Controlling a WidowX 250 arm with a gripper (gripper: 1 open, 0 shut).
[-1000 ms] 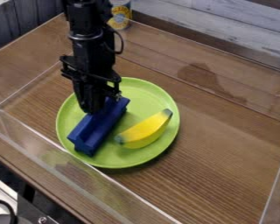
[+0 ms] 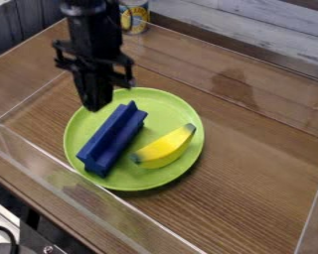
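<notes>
My gripper (image 2: 95, 87) is raised just above the upper left of a green plate (image 2: 175, 175), its fingers blurred and apart from the blue bar below. The long dark blue bar (image 2: 111, 141) lies on the plate's left side, slanting from lower left to upper right. A yellow banana (image 2: 165, 147) rests on the plate to the right of the bar.
A can (image 2: 134, 16) stands at the back edge behind the arm. The wooden surface (image 2: 241, 129) is clear to the right of the plate. A dark cable (image 2: 3, 238) is at the lower left corner.
My gripper has risen and moved a little left, away from the blue bar, which remains on the plate in about the same place.
</notes>
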